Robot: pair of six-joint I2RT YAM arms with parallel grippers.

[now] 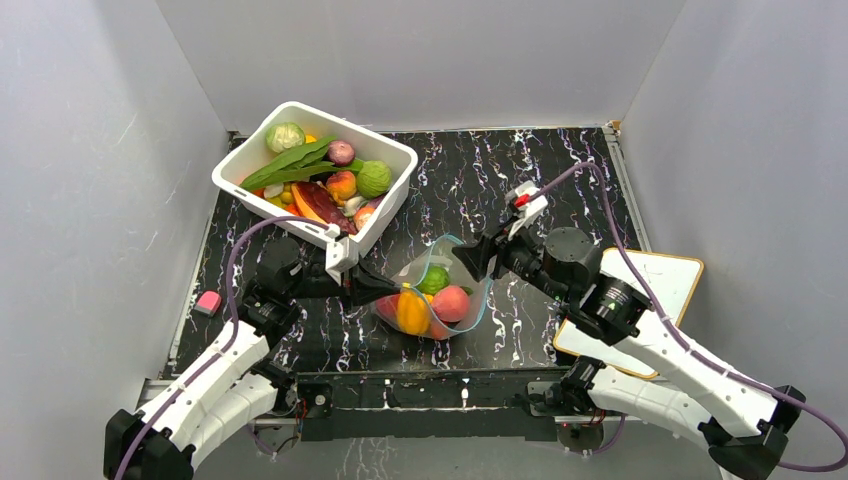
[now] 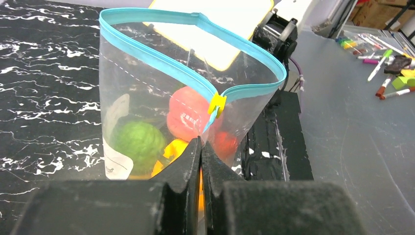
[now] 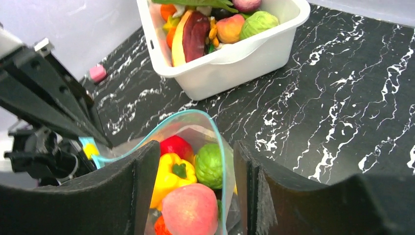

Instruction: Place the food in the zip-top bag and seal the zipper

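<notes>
The clear zip top bag has a light-blue zipper rim, with its mouth wide open. Inside lie a yellow pepper, a pink-red peach, a green round vegetable and a red piece. At the bag's left corner, my left gripper is shut with the film gathered at its fingertips, just below the yellow zipper slider. My right gripper is open over the bag's far right side, and the rim runs through the gap as seen from its wrist; whether it touches is unclear.
A white bin full of toy produce stands at the back left. On the right lies a whiteboard, partly under the right arm. A pink block sits at the left edge. The back right of the marble surface is clear.
</notes>
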